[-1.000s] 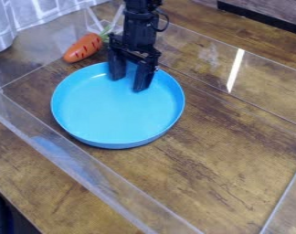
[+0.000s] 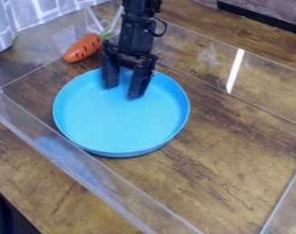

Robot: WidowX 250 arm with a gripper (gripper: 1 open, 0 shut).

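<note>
A round blue plate (image 2: pixel 120 117) lies on the wooden table. My black gripper (image 2: pixel 126 71) reaches down from the top centre to the plate's back rim, its fingertips at or just over the rim. Whether it is open or shut on the rim is too dark to tell. An orange toy carrot (image 2: pixel 83 47) with a pale green top lies behind and left of the plate, beside the gripper.
A clear plastic edge (image 2: pixel 78 169) runs diagonally along the lower left. A white object (image 2: pixel 16 23) is at the top left corner. The wood surface (image 2: pixel 236 137) to the right is clear.
The plate has moved slightly toward the front and right over the last second, with my gripper moving along at its back rim. The carrot has stayed put.
</note>
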